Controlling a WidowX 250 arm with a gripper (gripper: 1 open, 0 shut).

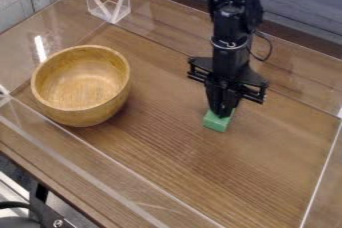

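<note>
My black gripper [222, 102] is down over a green block [217, 123] right of the middle of the wooden table, covering most of it; only the block's near end shows below the fingers. The fingertips are at the block, and whether anything is between them is hidden.
A large tan bowl [80, 80] sits on the left side of the table. A clear plastic V-shaped piece [110, 2] stands at the back left. The front and right of the table [201, 182] are clear.
</note>
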